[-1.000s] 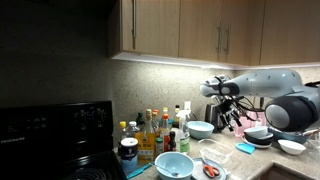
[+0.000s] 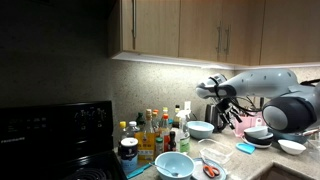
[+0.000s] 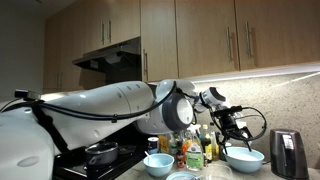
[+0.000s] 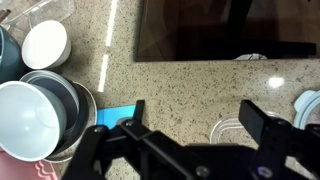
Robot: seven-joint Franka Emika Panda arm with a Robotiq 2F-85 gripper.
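My gripper is open above the counter, its two fingers set wide apart with nothing between them. Below it in the wrist view lies bare speckled counter point(image 4: 180, 85). A flat blue item point(image 4: 115, 115) is partly covered by the left finger. Left of that, a large white bowl point(image 4: 28, 120) rests in darker dishes, and a smaller white bowl point(image 4: 46, 45) sits above it. In exterior view 1 the gripper point(image 2: 236, 117) hangs over the counter, right of a pale blue bowl point(image 2: 200, 130).
A clear container point(image 4: 232, 130) lies near the right finger. Several bottles point(image 2: 160, 135) and a pale blue bowl point(image 2: 175, 165) stand between the stove point(image 2: 60, 140) and my gripper. Behind is a dark kettle point(image 3: 288, 155). An open dark recess point(image 4: 210, 30) borders the counter.
The forearm and elbow have shifted slightly, appearing a little further left now. The gripper hangs in nearly the same place, and the dishes and bottles have not moved.
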